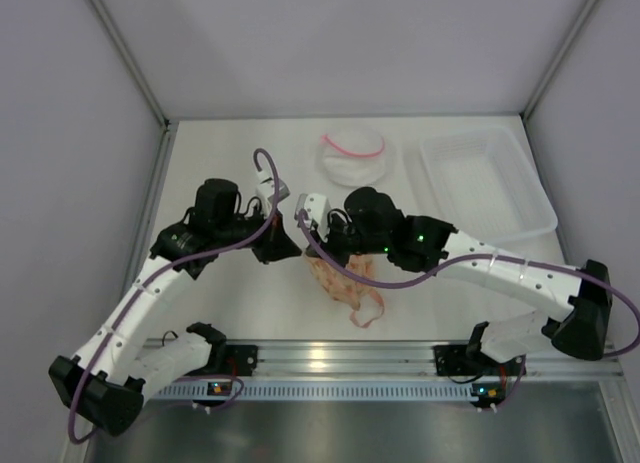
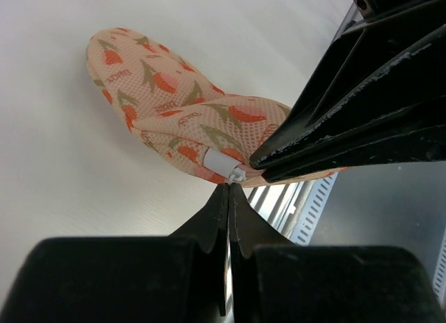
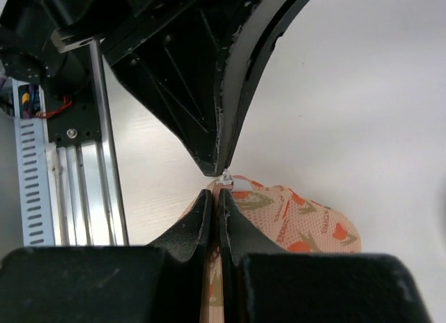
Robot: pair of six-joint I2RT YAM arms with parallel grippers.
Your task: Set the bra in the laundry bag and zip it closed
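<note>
The peach bra [image 1: 345,283] with orange tulip print hangs or lies below my grippers, which meet near the middle. In the left wrist view, my left gripper is shut at a small white clasp [image 2: 219,162] on the bra [image 2: 160,86], apparently pinching its edge. My right gripper is shut, with peach fabric [image 3: 300,225] at and below its fingertips and the white clasp just beyond, close to the other gripper's tips. The laundry bag [image 1: 352,168], white mesh with a pink zip, lies at the back centre.
A white plastic bin [image 1: 485,183] stands at the right. The bare table [image 1: 200,303] is free at left. Metal rails [image 1: 330,353] run along the front edge.
</note>
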